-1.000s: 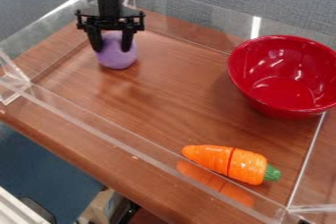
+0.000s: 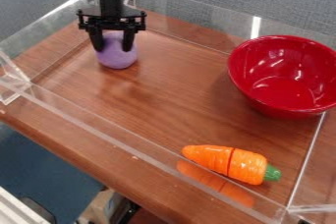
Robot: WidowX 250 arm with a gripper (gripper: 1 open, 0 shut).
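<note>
My black gripper [image 2: 112, 35] is at the upper left of the camera view, its fingers down over a round purple object [image 2: 117, 56] on the wooden table, overlapping its top. Whether the fingers grip it is hard to tell at this size. A large red bowl [image 2: 281, 81] stands at the right, and an orange toy carrot [image 2: 226, 159] with a green top lies at the front right, apart from both.
Low transparent walls border the wooden table [image 2: 157, 110], with a corner at the left edge. The middle of the table between the purple object, bowl and carrot is clear. A grey wall rises behind.
</note>
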